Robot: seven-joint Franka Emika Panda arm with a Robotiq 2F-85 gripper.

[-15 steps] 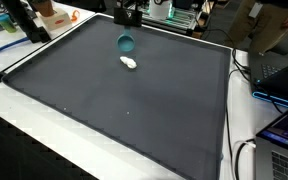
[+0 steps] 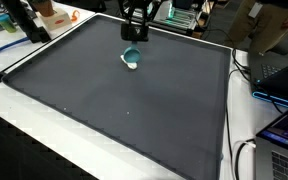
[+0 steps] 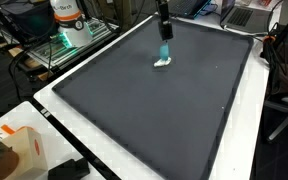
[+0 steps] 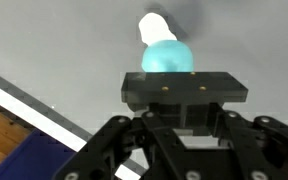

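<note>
A light-blue, rounded object [image 4: 167, 56] shows just past the fingers in the wrist view, and my gripper is shut on it. In exterior view 1 the blue object [image 2: 131, 54] hangs below the dark gripper [image 2: 134, 35], right by a small white object [image 2: 131, 65] on the grey board. From the other side, the blue object [image 3: 164, 50] appears just above the white object [image 3: 163, 62]; whether they touch I cannot tell. The wrist view has the white piece [image 4: 156, 28] partly covered by the blue one.
The grey board [image 2: 114, 100] is otherwise clear, with wide free room toward its front. A laptop [image 2: 274, 80] stands off the right side. Cables [image 3: 29, 75] and an orange-and-white device [image 3: 69, 20] lie beyond the board's left edge in exterior view 2.
The gripper with the blue object has come forward from the board's back edge and slightly right, to the white object. The white object has stayed about where it was.
</note>
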